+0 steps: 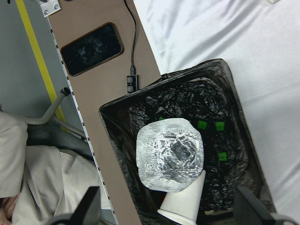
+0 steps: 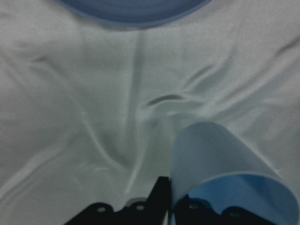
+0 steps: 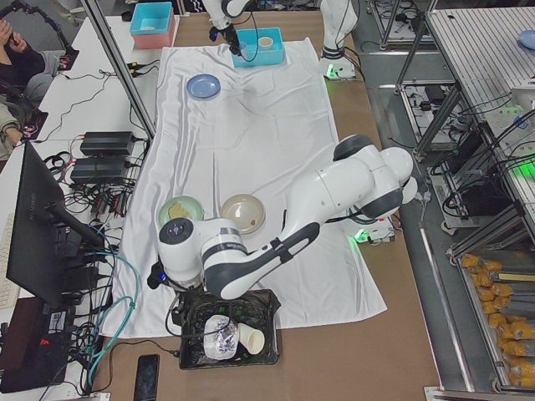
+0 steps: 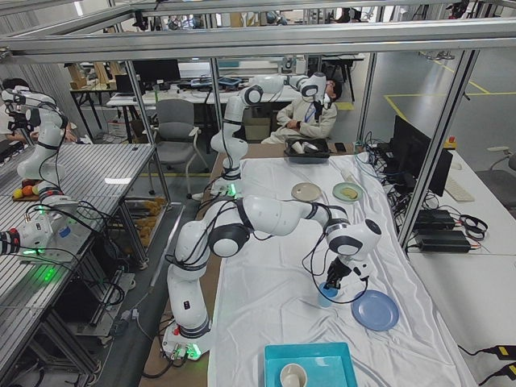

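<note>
My left gripper hangs above a black plastic-lined bin (image 3: 191, 351). In the left wrist view its fingertips stand wide apart at the frame's bottom, open. Inside the bin lie a crumpled foil piece (image 1: 168, 152) and a white cup (image 1: 183, 204) on its side. At the far end, my right gripper is shut on the rim of a light blue cup (image 2: 220, 154), tilted beside a blue plate (image 4: 375, 310).
A green plate (image 4: 347, 192) with a yellow item and a beige plate (image 4: 306, 191) sit on the white cloth. A teal tray (image 4: 306, 367) holding a cup stands at the far end. The middle cloth is clear.
</note>
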